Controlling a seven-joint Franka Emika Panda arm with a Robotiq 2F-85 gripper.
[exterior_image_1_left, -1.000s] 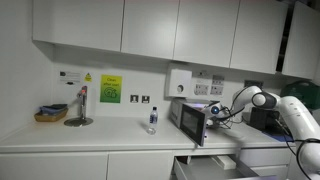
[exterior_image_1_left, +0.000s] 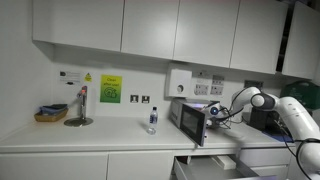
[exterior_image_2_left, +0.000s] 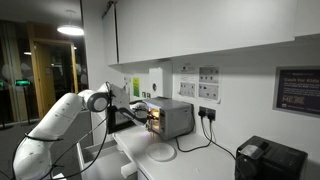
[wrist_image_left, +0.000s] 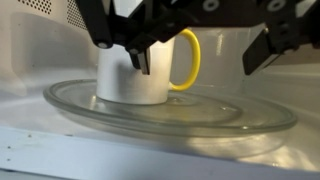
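A white mug (wrist_image_left: 130, 80) with a yellow handle (wrist_image_left: 188, 62) stands upright on a glass turntable (wrist_image_left: 250, 118) inside the microwave (exterior_image_2_left: 177, 120). In the wrist view my gripper is open, its fingers (wrist_image_left: 142, 55) spread wide. The left finger overlaps the mug's body, and the handle shows in the gap between the fingers. Whether either finger touches the mug, I cannot tell. The gripper's upper parts hide the mug's top. Seen from outside, the arm reaches to the microwave's front, and its dark door (exterior_image_1_left: 190, 121) hangs open.
A white plate (exterior_image_2_left: 161, 153) lies on the counter beside the microwave, with a black coffee machine (exterior_image_2_left: 268, 160) further along. An open drawer (exterior_image_1_left: 213, 166) juts out below the arm. A bottle (exterior_image_1_left: 153, 121) stands left of the open door. Counter space between bottle and tap is clear.
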